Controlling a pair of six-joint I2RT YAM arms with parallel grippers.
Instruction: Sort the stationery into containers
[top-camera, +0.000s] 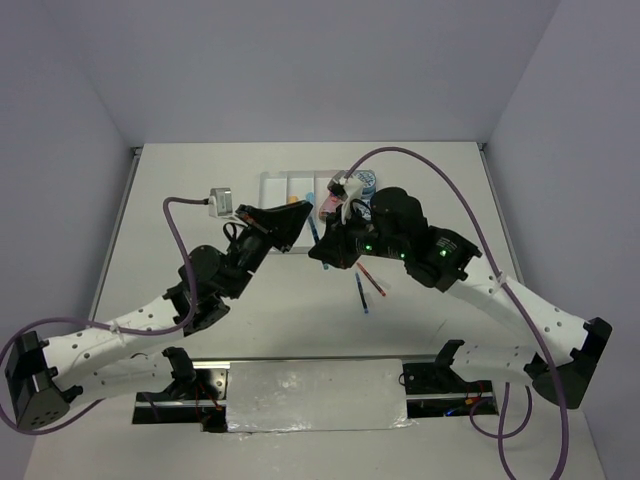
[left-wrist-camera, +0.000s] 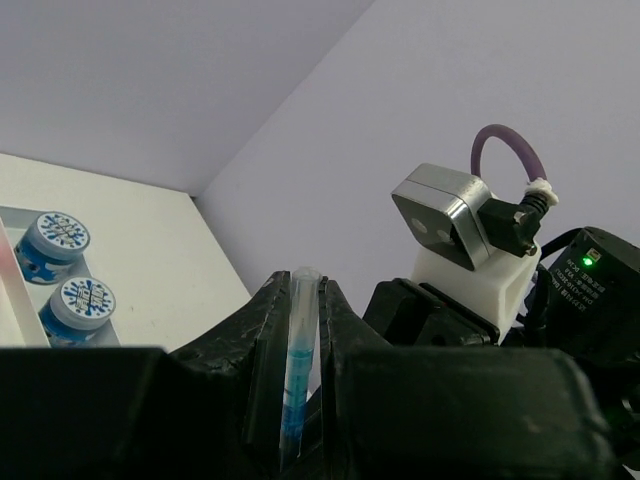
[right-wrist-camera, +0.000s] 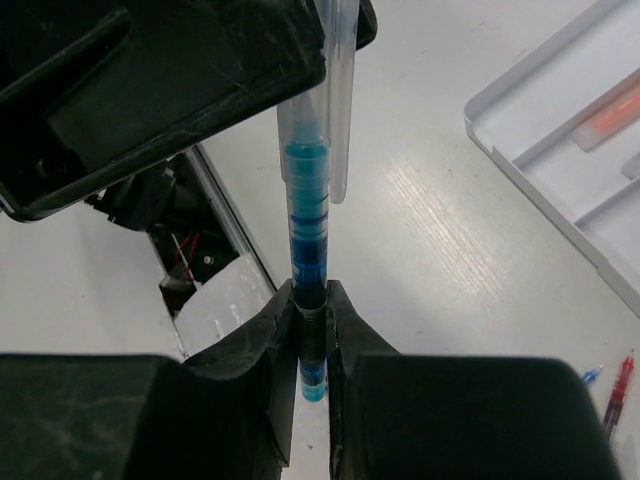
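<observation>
My left gripper is shut on a blue pen (left-wrist-camera: 297, 385) with a clear end. Its black fingers (right-wrist-camera: 230, 90) cover the pen's upper part at the top of the right wrist view. Below them hangs the pen's blue lower half (right-wrist-camera: 308, 230), close to upright. My right gripper has its fingertips close round that lower part; whether they press on it I cannot tell. From above, the pen (top-camera: 313, 230) slants between both grippers, over the white divided tray (top-camera: 272, 190). On the table lie a blue pen (top-camera: 361, 293) and a red pen (top-camera: 371, 280).
Inside the tray, an orange item (right-wrist-camera: 615, 115) lies in one compartment. Two blue jars (left-wrist-camera: 60, 235) stand at its right side, partly hidden from above by my right arm. The grippers are very close together. Bare table lies left and right of the tray.
</observation>
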